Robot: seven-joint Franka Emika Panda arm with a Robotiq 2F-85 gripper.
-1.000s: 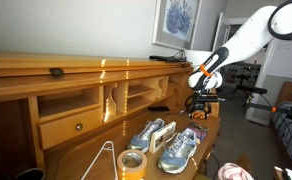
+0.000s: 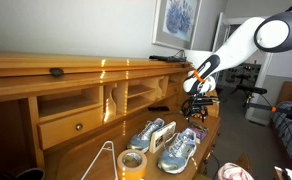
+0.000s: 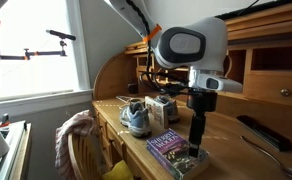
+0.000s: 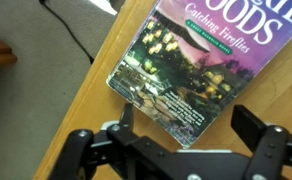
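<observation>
A paperback book [image 4: 191, 75] with a purple and dark scenic cover lies flat on the wooden desk, close to its front edge. Above the book's near end, my gripper stands open with nothing held; one finger [image 4: 126, 116] shows at the left and the other [image 4: 248, 125] at the right. In the second exterior view the gripper [image 3: 196, 140] points down over the book [image 3: 176, 155]. From the first exterior view the gripper [image 2: 194, 112] looks small at the desk's far end.
Grey sneakers [image 2: 178, 152] stand along the desk, with a tape roll [image 2: 132, 162] near them. A dark case [image 3: 264, 134] and a spoon-like utensil [image 3: 274, 158] lie beyond the book. A chair [image 3: 83, 155] stands at the front edge.
Over the last second the arm has shifted slightly and lowered a little near the book. The shoes and other desk items have stayed put.
</observation>
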